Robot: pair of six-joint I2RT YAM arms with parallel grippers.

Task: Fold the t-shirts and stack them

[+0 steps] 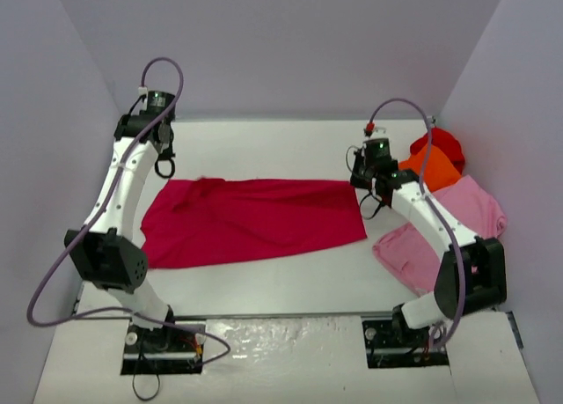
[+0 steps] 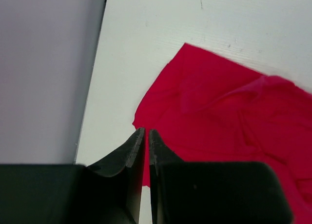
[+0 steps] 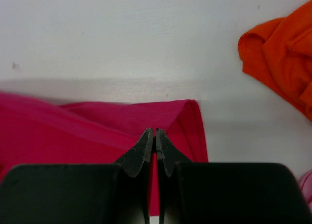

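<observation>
A crimson t-shirt (image 1: pixel 264 215) lies spread across the middle of the table, its upper left part wrinkled. My left gripper (image 1: pixel 164 162) is over the table's left side near the shirt's far left corner. In the left wrist view its fingers (image 2: pixel 134 153) are together with only a sliver between them, and the shirt (image 2: pixel 219 112) lies loose below. My right gripper (image 1: pixel 356 177) is at the shirt's far right corner. Folds of the shirt (image 3: pixel 97 129) converge on the fingertips (image 3: pixel 146 138) of the right gripper, which is shut on it; the pinched bit itself is hidden.
Behind and beside the right arm lie an orange cloth (image 1: pixel 437 163) with a red one (image 1: pixel 440 143), and a pink cloth (image 1: pixel 475 206) in front of them. Walls border the left, right and back. White table (image 1: pixel 273 144) is bare behind the shirt and in front.
</observation>
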